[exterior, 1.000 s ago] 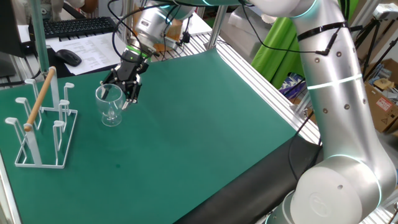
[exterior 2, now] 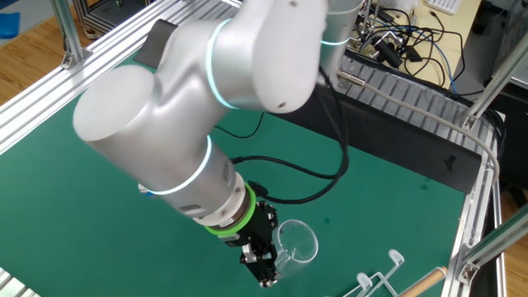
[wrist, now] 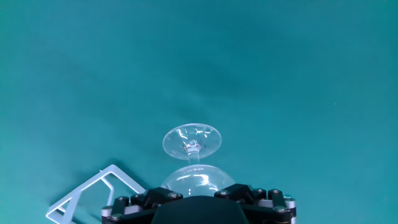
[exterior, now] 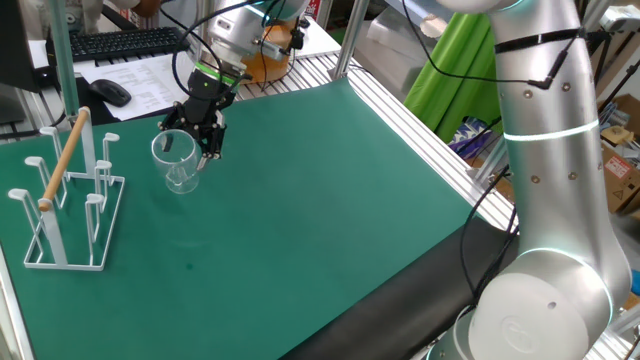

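A clear stemmed glass (exterior: 178, 160) stands roughly upright at the far left part of the green table, mouth up. My gripper (exterior: 190, 145) reaches it from the back and is shut on its bowl, one finger to either side. In exterior view 2 the glass (exterior 2: 295, 246) shows just right of the black gripper (exterior 2: 269, 247). The wrist view has the glass's round foot (wrist: 192, 141) and stem beyond the bowl, which sits between the black fingers; their contact with the glass is partly hidden. Whether the foot touches the table I cannot tell.
Left of the glass stands a white rack (exterior: 65, 267) with several upright prongs and a wooden handle (exterior: 62, 165). Keyboard (exterior: 130, 43), mouse (exterior: 110, 92) and papers lie behind the table edge. The table's middle and right are clear.
In exterior view 1 the glass has shifted slightly upward in the picture, and a little left, together with my gripper. The arm has moved slightly as well; the rack has stayed put.
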